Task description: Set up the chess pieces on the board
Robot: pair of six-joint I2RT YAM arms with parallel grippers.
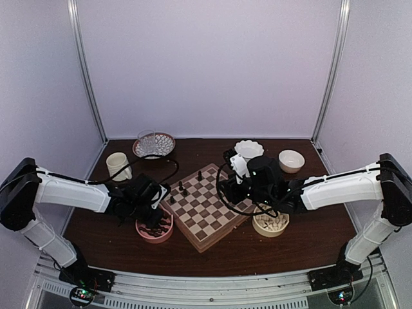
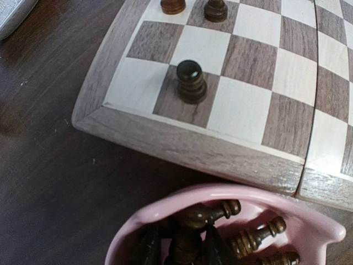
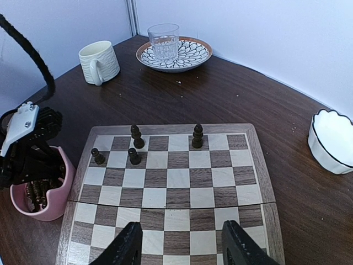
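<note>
The wooden chessboard (image 1: 208, 217) holds several upright dark pieces near one edge, among them a short piece (image 2: 191, 83) by the corner and a taller piece (image 3: 197, 136). My left gripper is down in the pink bowl (image 2: 138, 218) among lying dark pieces (image 2: 256, 237); its fingers are partly hidden, so its grip is unclear. My right gripper hangs open over the board, nothing between its fingers. A cream bowl (image 1: 270, 229) of white pieces sits right of the board.
At the back stand a mug (image 1: 118, 165), a glass on a patterned plate (image 1: 164, 145), a white fluted bowl (image 3: 330, 142) and a plain white bowl (image 1: 291, 161). Bare table lies between mug and board.
</note>
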